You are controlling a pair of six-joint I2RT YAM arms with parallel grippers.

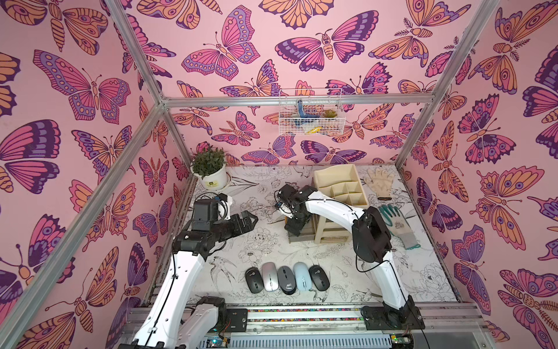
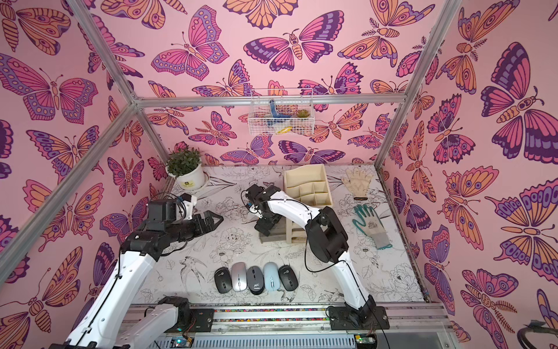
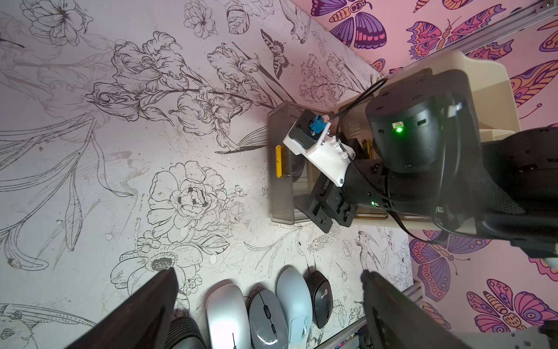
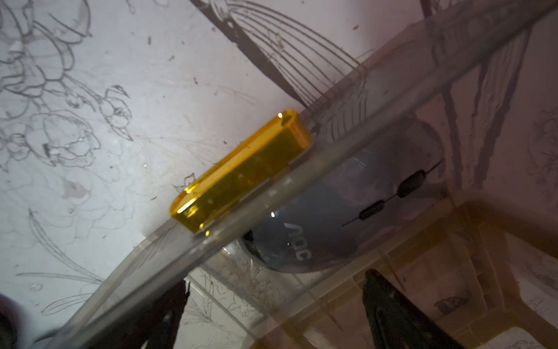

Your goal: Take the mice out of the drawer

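Note:
A clear drawer (image 3: 280,206) with a yellow handle (image 4: 238,171) juts from the cream organizer (image 1: 334,174). Inside it lies a dark grey AOC mouse (image 4: 343,209), seen in the right wrist view. My right gripper is open over the drawer, its fingers low in that view, the mouse beyond them and not between them. My left gripper (image 1: 247,224) stands open above the table, left of the drawer. Five mice lie in a row at the front: black (image 1: 254,280), silver (image 1: 270,276), grey (image 1: 286,279), light blue (image 1: 302,276) and black (image 1: 319,278).
A potted plant (image 1: 209,174) stands at the back left. Two gloves, beige (image 1: 380,183) and teal-grey (image 1: 401,229), lie at the right. A wire basket (image 1: 311,122) hangs on the back rail. The table between the plant and the mice is fairly clear.

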